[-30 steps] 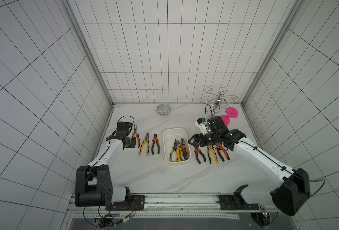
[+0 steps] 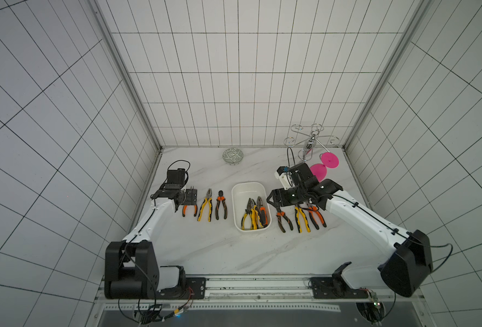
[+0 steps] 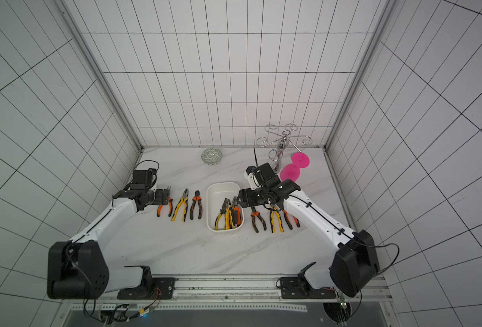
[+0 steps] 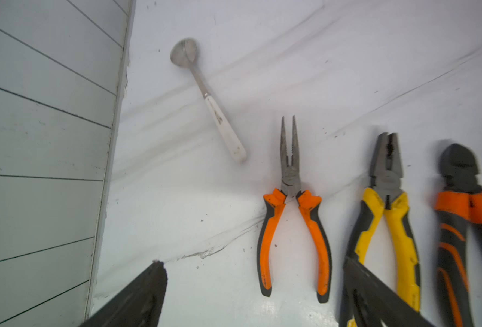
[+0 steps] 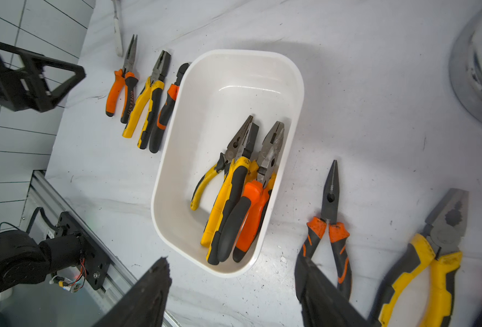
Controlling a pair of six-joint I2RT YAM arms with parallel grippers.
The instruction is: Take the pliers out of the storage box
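A white storage box (image 5: 219, 87) in the middle of the table holds several pliers (image 5: 227, 207) with yellow and orange handles. Outside it lie several more: orange needle-nose pliers (image 4: 320, 245), yellow pliers (image 4: 401, 239) and orange-black pliers (image 4: 450, 250) on the left, and others (image 5: 328, 201) on the right. My left gripper is open above the orange needle-nose pliers, nothing between its fingers. My right gripper hangs open and empty over the box's right side and near end.
A white-handled spoon (image 4: 224, 128) lies at the left. A green dish (image 2: 232, 156), a metal stand and pink discs (image 2: 329, 160) are at the back. The table front is clear.
My left gripper has shifted inward from its position about a second ago, partly covering the orange pliers. The right arm has moved slightly toward the back.
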